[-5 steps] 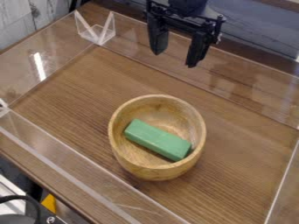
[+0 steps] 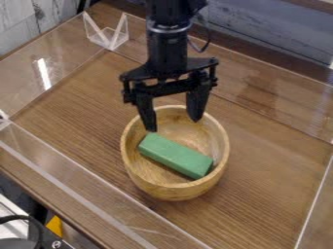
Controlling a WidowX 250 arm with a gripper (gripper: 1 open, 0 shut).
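Note:
My black gripper [image 2: 169, 95] hangs over the back part of a tan wooden bowl [image 2: 215, 170], its fingers spread open with nothing between them. In the bowl lies a green rectangular block [image 2: 176, 156], tilted diagonally toward the lower right, in front of and below the fingertips.
The bowl stands on a wooden tabletop [image 2: 72, 126] with clear room left and right. A clear plastic V-shaped piece [image 2: 107, 29] stands at the back left near the table's edge. A raised clear plastic rim runs along the back.
My gripper has come down and forward from the back of the table to over the bowl. The bowl and green block have not moved.

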